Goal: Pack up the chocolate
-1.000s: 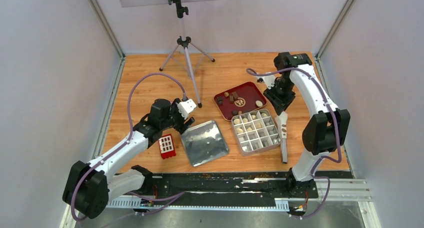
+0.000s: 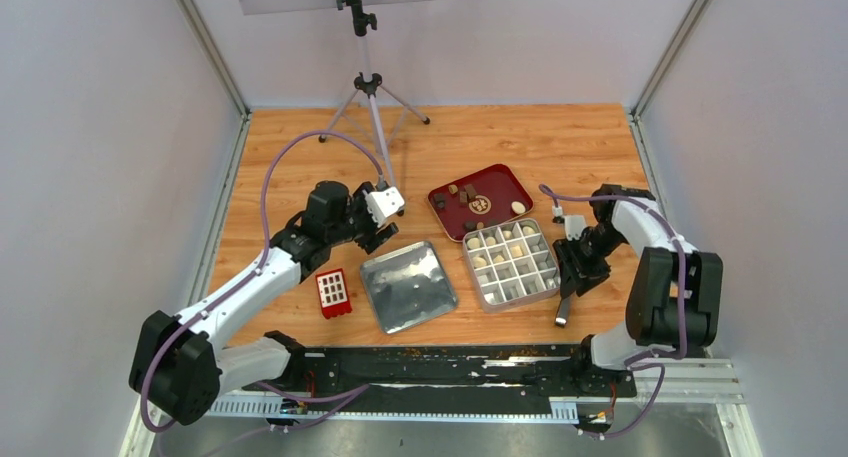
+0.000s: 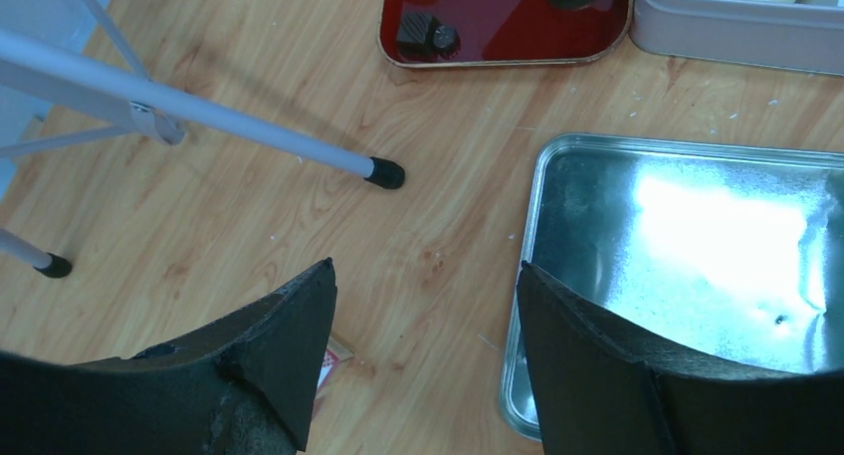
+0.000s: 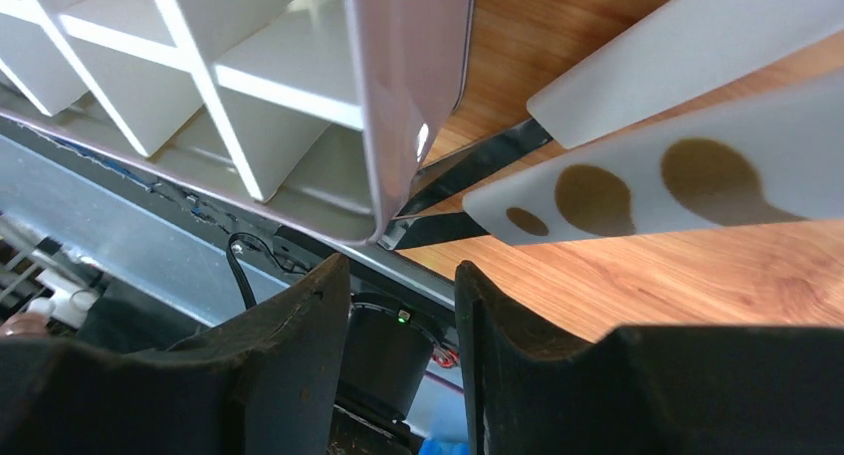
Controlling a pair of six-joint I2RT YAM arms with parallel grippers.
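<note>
The chocolates sit on a red tray, dark and light pieces, and in a white compartment box, whose near corner fills the upper left of the right wrist view. My right gripper is open and empty beside that box, over metal-handled tongs with white tips, lying along its right side. My left gripper is open and empty, above the wood between the tripod and the steel tray.
A tripod stands at the back, one foot near the red tray. A small red box lies at front left. Bare table is free at the back left and far right.
My right arm has swung down and forward from behind the box to low beside its right side. My left gripper has shifted slightly up and rightward in the top view.
</note>
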